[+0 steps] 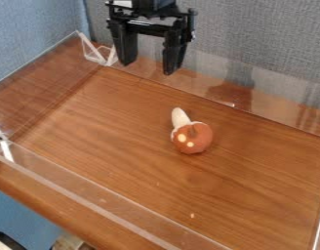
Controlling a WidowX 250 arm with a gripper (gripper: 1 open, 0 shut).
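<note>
A small mushroom toy (191,138) with a spotted orange cap and a pale stem lies on its side near the middle of the wooden table. My black gripper (148,57) hangs above and behind it at the top of the view, its two fingers wide apart with nothing visible between them.
Clear plastic walls edge the wooden surface (124,186), with a white bracket (100,51) at the back left corner. A grey padded wall stands behind. The table around the toy is clear.
</note>
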